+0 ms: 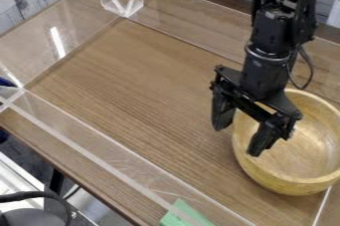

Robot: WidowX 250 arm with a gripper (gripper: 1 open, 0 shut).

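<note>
The black robot arm hangs from the top right, with my gripper low over the left part of a round tan bowl at the right of the wooden table. The gripper's fingers are spread open, and I see nothing held between them. The bowl's inside looks empty where it is not hidden by the gripper.
A green object lies at the bottom edge. A small clear plastic piece stands at the top left. The table's middle and left are bare. A black cable crosses the lower left corner.
</note>
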